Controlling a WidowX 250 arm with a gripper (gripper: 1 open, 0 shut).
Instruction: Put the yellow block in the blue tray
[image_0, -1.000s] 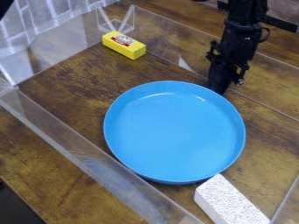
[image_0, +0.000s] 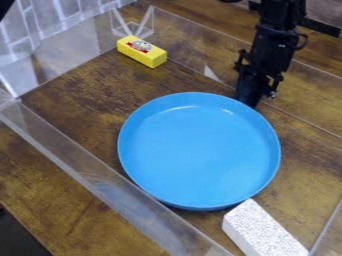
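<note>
The yellow block (image_0: 140, 53), with a pale patch on its top face, lies on the brown wooden surface toward the upper left. Lower down, right of centre, is the round blue tray (image_0: 201, 152), empty. My black arm comes in from the top right. Its gripper (image_0: 255, 88) is low by the tray's upper right rim, well to the right of the block and apart from it. The fingers are small and dark here, so how far apart they stand is unclear.
A white box-like object (image_0: 263, 229) lies at the lower right, close to the tray. Clear walls (image_0: 94, 165) run along the left and lower sides. Bare wood (image_0: 80, 100) lies open between the block and the tray.
</note>
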